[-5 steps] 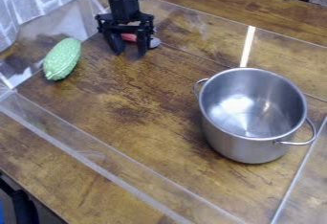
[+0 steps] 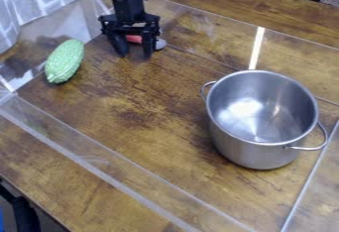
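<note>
My black gripper (image 2: 130, 36) is low at the upper left of the table, reaching down from the top edge. It is over a small red and white object (image 2: 153, 41) that it partly hides. I cannot tell whether the fingers are open or shut on it. A pale green corn-shaped object (image 2: 65, 60) lies to the gripper's left. A large steel pot (image 2: 261, 118) with two handles stands at the right.
The wooden table (image 2: 133, 137) is bare in the middle and foreground. Clear strips or edging run along its sides. The back right is also free.
</note>
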